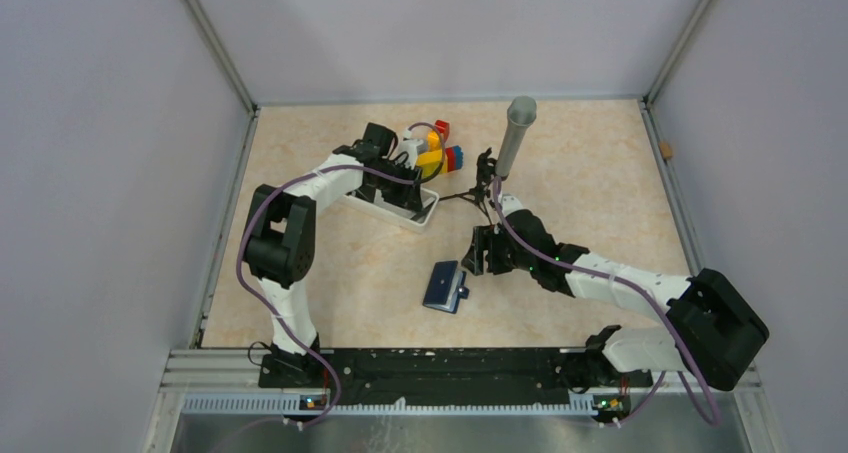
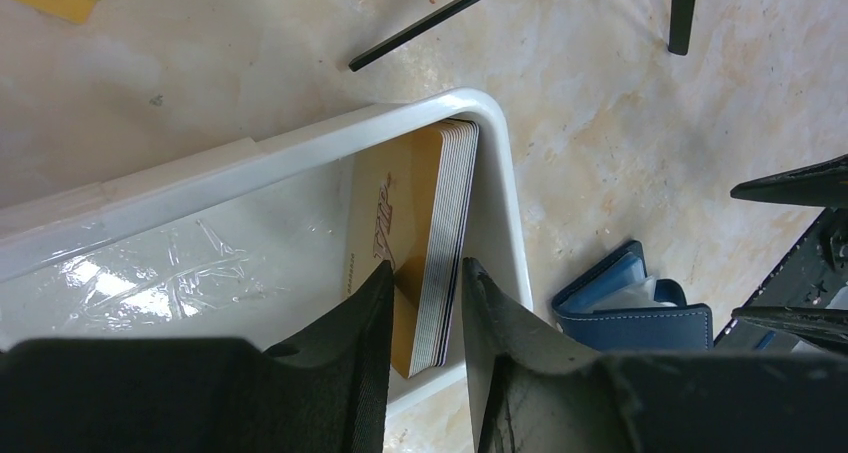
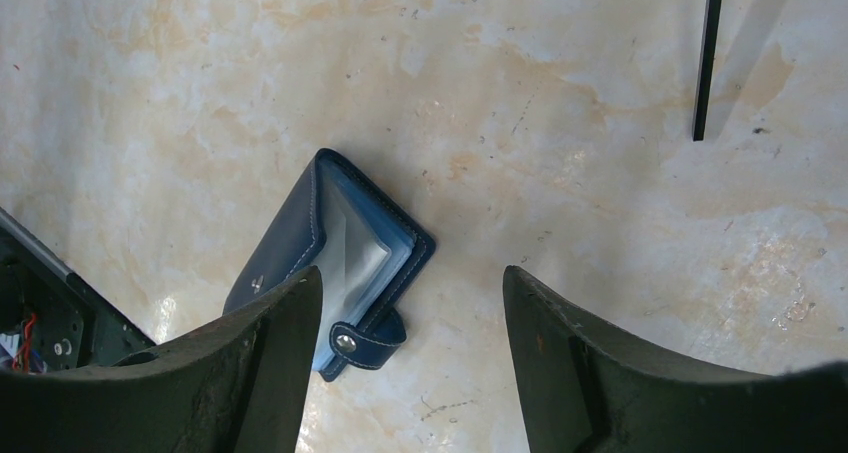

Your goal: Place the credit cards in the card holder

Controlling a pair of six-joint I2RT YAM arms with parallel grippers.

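A thick stack of gold-faced cards [image 2: 448, 193] stands on edge at the end of the white tray [image 2: 505, 163]. My left gripper is part open in the left wrist view, its fingertips on either side of the stack; whether they touch it I cannot tell. On the table lies the dark blue card holder [image 1: 441, 286], its cover partly raised and its snap strap loose. Close by, my right gripper is open and empty, one finger [image 3: 285, 323] overlapping the holder's edge in the right wrist view.
Behind the tray are colourful toy blocks [image 1: 438, 158]. A black-legged stand [image 1: 487, 178] carrying a grey tube [image 1: 516, 133] rises right of the tray, behind the right gripper. Table areas at far right and front left are clear.
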